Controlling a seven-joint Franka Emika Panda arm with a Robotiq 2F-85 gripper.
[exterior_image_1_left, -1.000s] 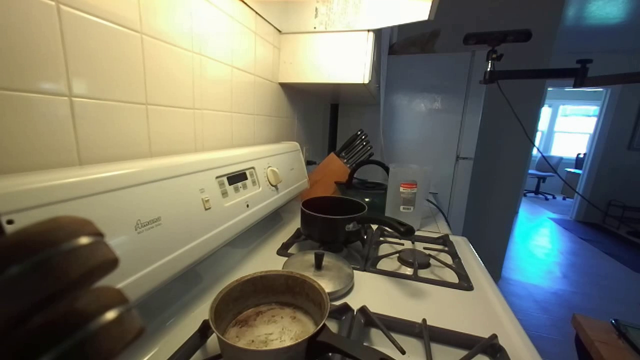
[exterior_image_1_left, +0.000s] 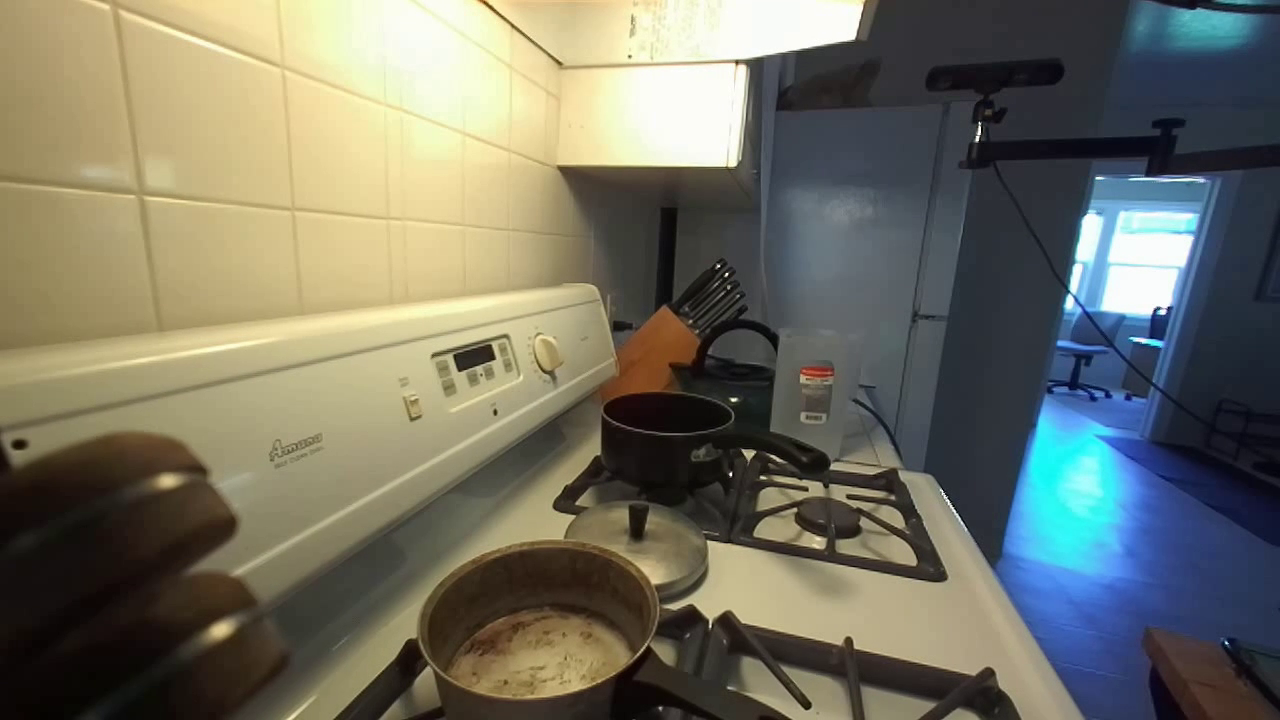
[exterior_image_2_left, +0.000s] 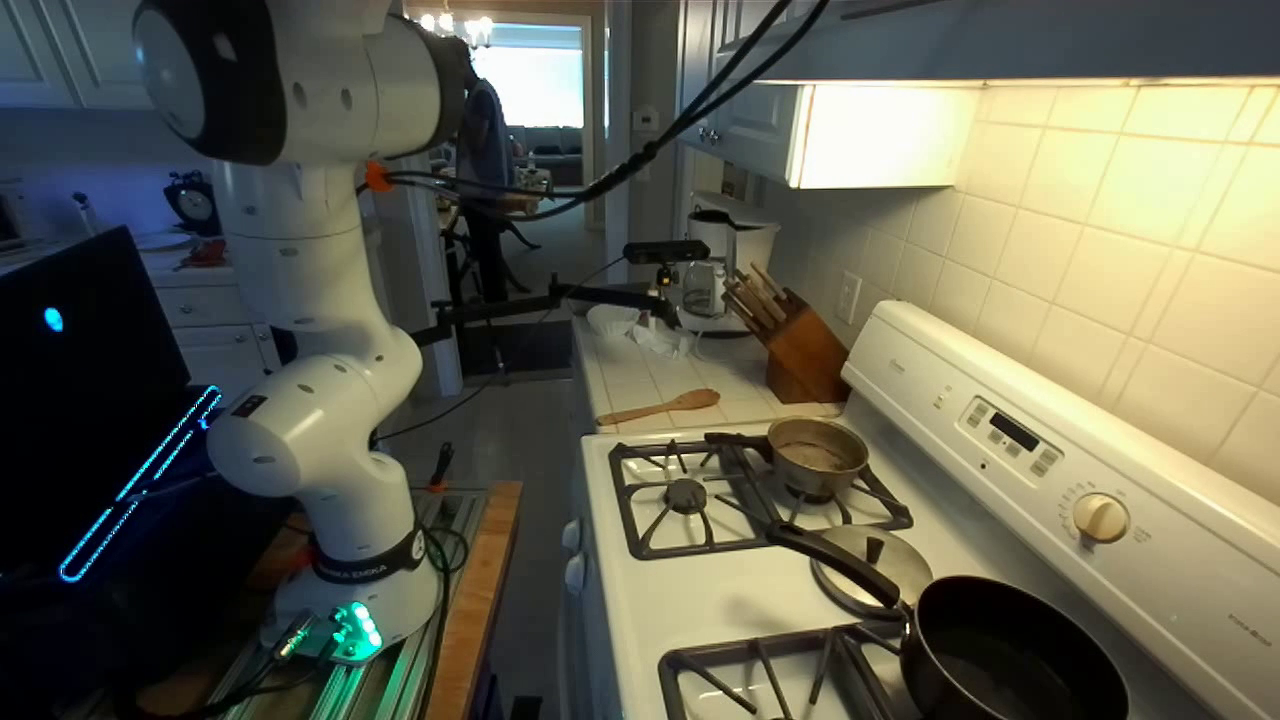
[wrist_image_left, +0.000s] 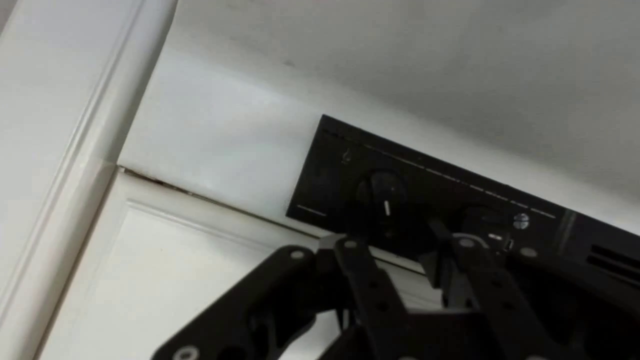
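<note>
My gripper shows in the wrist view with its two dark fingers apart and no object held between them. Past the fingertips, a black control panel (wrist_image_left: 345, 141) is set in a white surface. One dark knob (wrist_image_left: 387, 195) with a white mark lies in line with the gap; whether the fingers touch it, I cannot tell. A second dark control (wrist_image_left: 483, 219) sits farther right, partly hidden by a finger. The arm (exterior_image_2_left: 330, 288) rises at the left of exterior view 2, its gripper outside both exterior views.
On the white stove stand a worn pot (exterior_image_1_left: 540, 642), a black pan (exterior_image_1_left: 666, 438) and a metal lid (exterior_image_1_left: 654, 546). Behind them is a knife block (exterior_image_1_left: 654, 348). A cabinet (exterior_image_2_left: 888, 132) hangs above the counter, and black cables (exterior_image_2_left: 648, 156) hang from the arm.
A black cable has come into view at the top right corner of exterior view 1; the pots, lid and stove stand where they were.
</note>
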